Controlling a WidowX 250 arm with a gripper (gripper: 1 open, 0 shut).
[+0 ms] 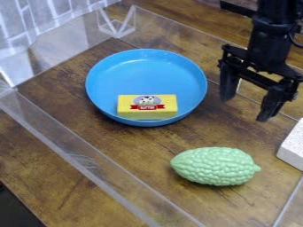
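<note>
A blue round plate (144,74) holds a yellow butter box (147,107) near its front. A green bumpy melon-like object (215,166) lies on the wood in front of the plate. My black gripper (247,89) hangs at the right of the plate, its fingers apart and nothing visible between them.
A white block (292,147) sits at the right edge. Clear plastic walls border the wooden surface (83,160) on the left and back. Bare wood lies left of and in front of the plate.
</note>
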